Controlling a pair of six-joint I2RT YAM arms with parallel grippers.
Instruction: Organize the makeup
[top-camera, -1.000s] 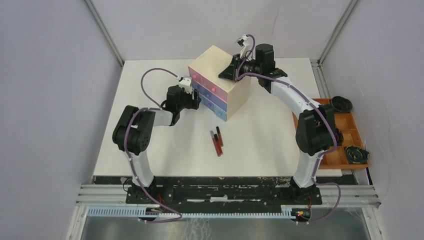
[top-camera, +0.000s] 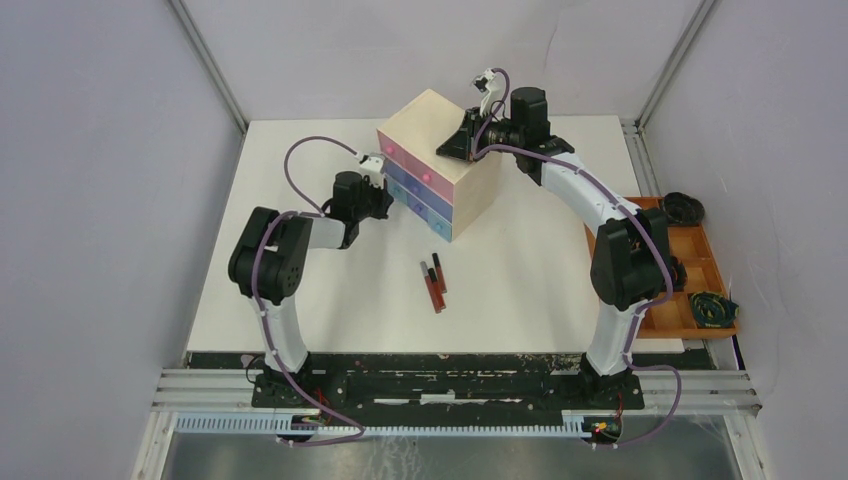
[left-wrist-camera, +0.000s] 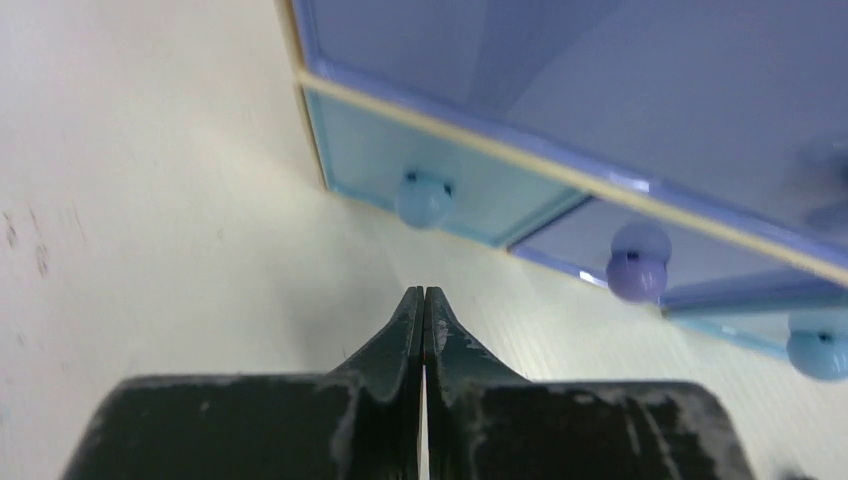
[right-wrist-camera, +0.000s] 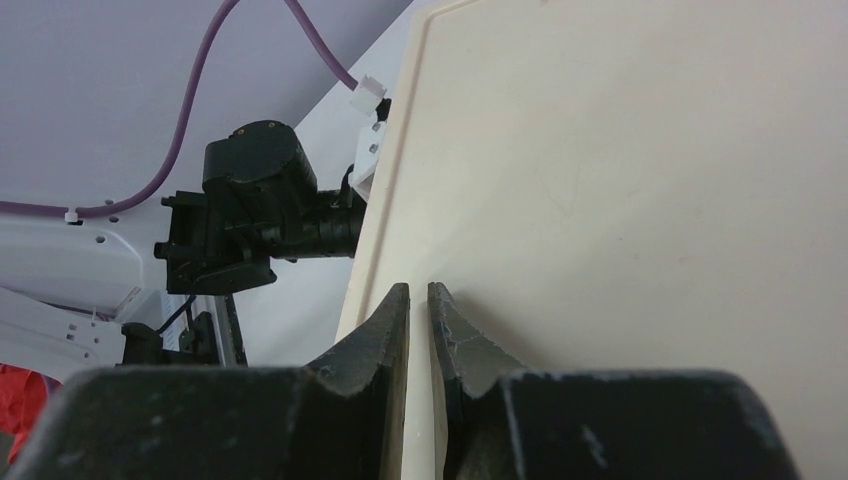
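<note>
A small wooden drawer cabinet (top-camera: 418, 119) stands at the back of the table, with pink drawers on top, violet ones below and light blue and violet ones at the bottom. Several makeup sticks (top-camera: 437, 290), red with dark or grey ends, lie on the table in front of it. In the left wrist view my left gripper is shut, its tips in front of and below the bottom light blue knob (left-wrist-camera: 423, 203), with nothing visible between them. Over the cabinet top (right-wrist-camera: 600, 190), my right gripper is slightly open with nothing between its fingers.
A wooden divided tray (top-camera: 705, 240) with dark coiled items sits at the right edge, beneath and beside the right arm. Clear white table surrounds the makeup sticks and extends to the left. Every drawer front in view appears closed.
The left gripper has drawn slightly back to the left from the cabinet front, and its fingers have come together. The right arm, cabinet and sticks look unmoved.
</note>
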